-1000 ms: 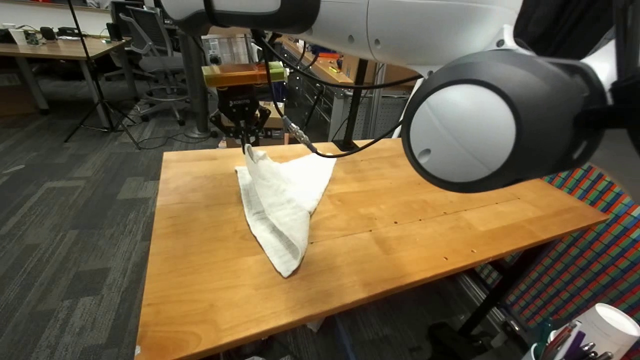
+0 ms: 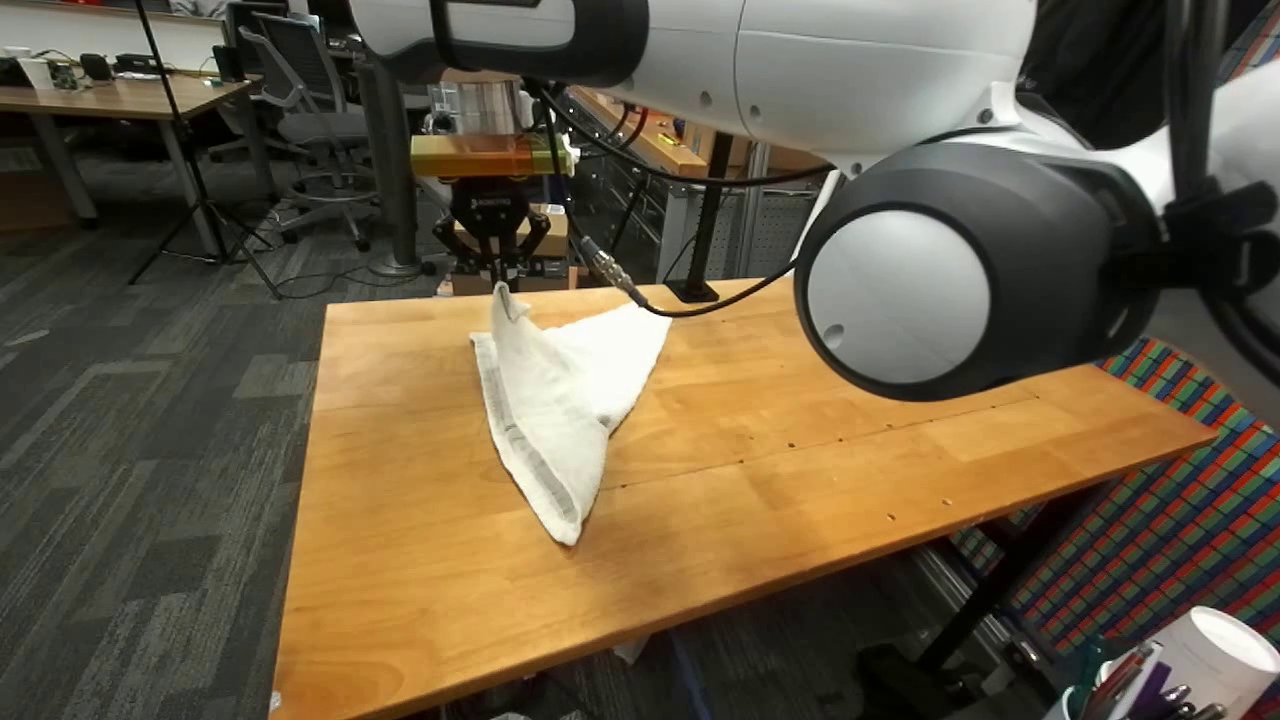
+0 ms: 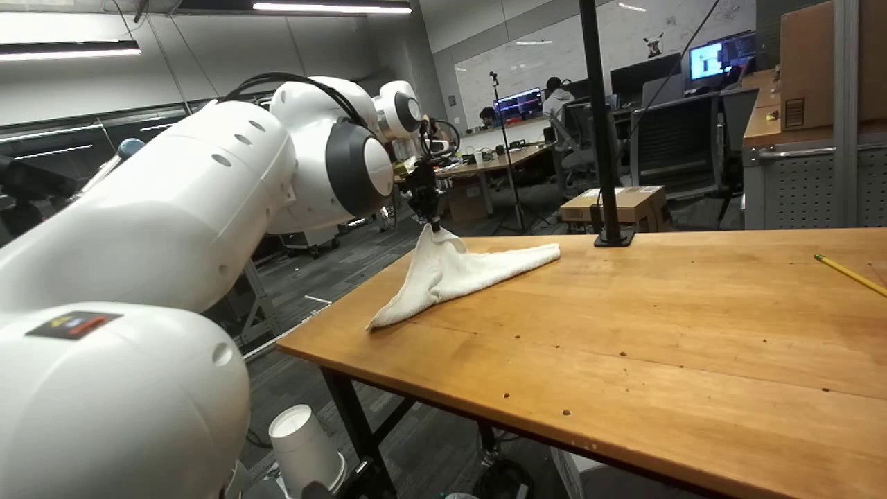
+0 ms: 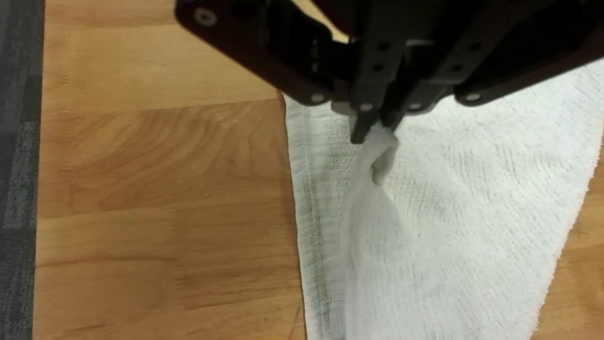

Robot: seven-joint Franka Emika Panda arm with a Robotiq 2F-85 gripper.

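A white towel [image 2: 554, 384] lies folded over itself near the left end of the wooden table. One part of it rises to a peak, and there my gripper [image 2: 505, 283] is shut on the cloth. In the wrist view the dark fingertips [image 4: 362, 129] pinch a small tuft of the towel [image 4: 464, 226], with a fold hanging below them. Seen from the other side, the gripper [image 3: 434, 226] points down at the top of the raised towel [image 3: 449, 270], whose lower parts rest on the table.
The wooden table [image 2: 768, 480] is bare to the right of the towel. A black post [image 3: 609, 150] stands at its edge, and a yellow pencil [image 3: 852, 275] lies far off on the tabletop. A cable [image 2: 708, 308] loops down near the towel.
The gripper has shifted slightly right in exterior view 1, with the pinched peak of the towel. The towel's near folded part has drawn in and narrowed.
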